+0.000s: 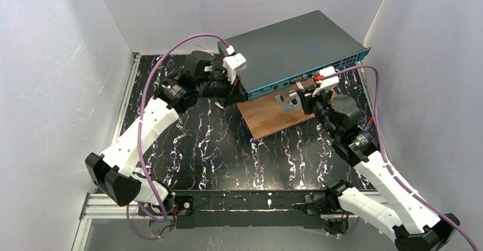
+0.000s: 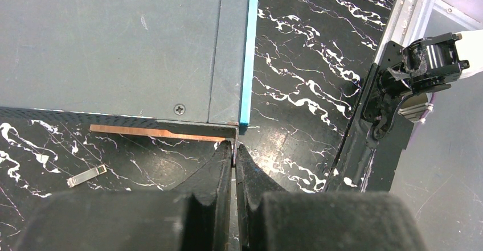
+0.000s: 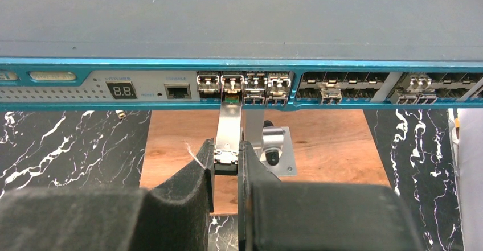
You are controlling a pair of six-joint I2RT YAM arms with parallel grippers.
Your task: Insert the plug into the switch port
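Observation:
The grey switch has a teal front with a row of ports. In the right wrist view my right gripper grips a silver plug by its near end; the plug's far end meets a port left of centre, and how far in it sits I cannot tell. My left gripper is shut at the switch's corner, its fingertips against the edge; nothing else shows between them.
The switch stands above a wooden board with a metal bracket. A small loose silver module lies on the black marble table, whose front part is clear.

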